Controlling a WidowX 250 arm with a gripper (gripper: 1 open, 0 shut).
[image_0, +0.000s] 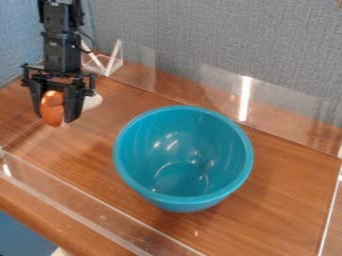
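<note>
My black gripper hangs at the upper left, shut on an orange, rounded object held above the wooden table. A small white item sits just behind it, partly hidden by the gripper. A large teal bowl rests on the table to the right of the gripper, with nothing visible inside.
The wooden table has clear edging strips along the back and near sides. A grey wall stands behind it, with a white angular piece at the back left. The middle left and right of the table are free.
</note>
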